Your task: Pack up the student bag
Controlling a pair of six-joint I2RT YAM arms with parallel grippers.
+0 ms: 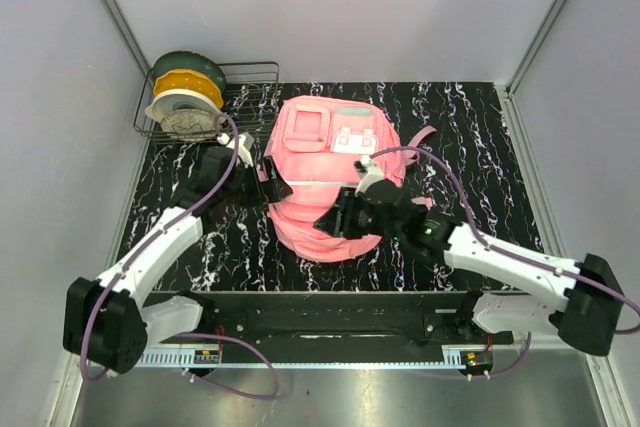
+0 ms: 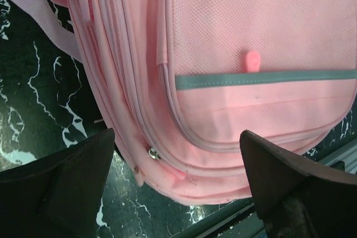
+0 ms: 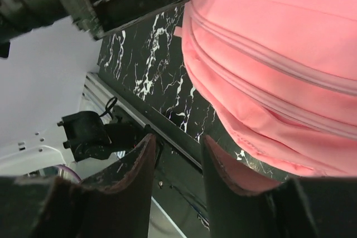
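Observation:
A pink backpack (image 1: 315, 167) lies flat on the black marbled table, its front pockets facing up. Over its left edge my left gripper (image 1: 268, 187) hovers; the left wrist view shows its fingers (image 2: 72, 185) spread wide with nothing held between them. Between those fingers, along the bag's side, a metal zipper pull (image 2: 153, 153) with a pink tab shows. Above the bag's lower part is my right gripper (image 1: 328, 227). In the right wrist view its fingers (image 3: 131, 174) stand a little apart, the gap empty. The bag's main flap appears closed over; its inside is hidden.
A wire rack (image 1: 255, 97) holding several plates and bowls stands at the back left. Pink straps (image 1: 424, 135) lie right of the bag. Bare table (image 1: 475, 162) is free on the right. The two grippers are close together.

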